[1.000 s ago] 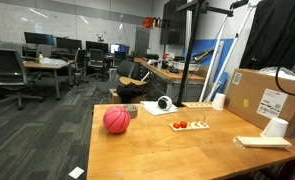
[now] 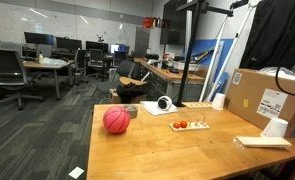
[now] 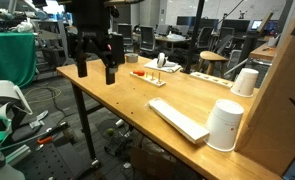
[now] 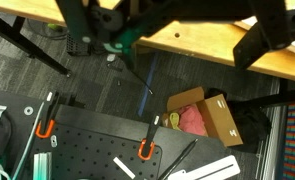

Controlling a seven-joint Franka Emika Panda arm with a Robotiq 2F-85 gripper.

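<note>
My gripper [image 3: 97, 74] hangs over the near edge of the wooden table [image 3: 192, 92] in exterior view 2, its two dark fingers apart and nothing seen between them. Dark, blurred fingers [image 4: 272, 38] also stand wide apart at the top of the wrist view. A pale pegboard [image 2: 189, 126] carries red balls on the table. The large pinkish-red ball [image 2: 116, 119] rests at the table's left side. A long white block [image 3: 178, 120] lies along the edge, beside an upside-down white cup [image 3: 225, 125]. Exterior view 1 does not show the gripper.
Another white cup [image 3: 245, 82] stands farther back. A big cardboard box [image 2: 259, 98] borders the table's right side. Below the table edge, the wrist view shows an open carton [image 4: 204, 118] and a black perforated plate [image 4: 92, 145] with tools. The table's front middle is bare.
</note>
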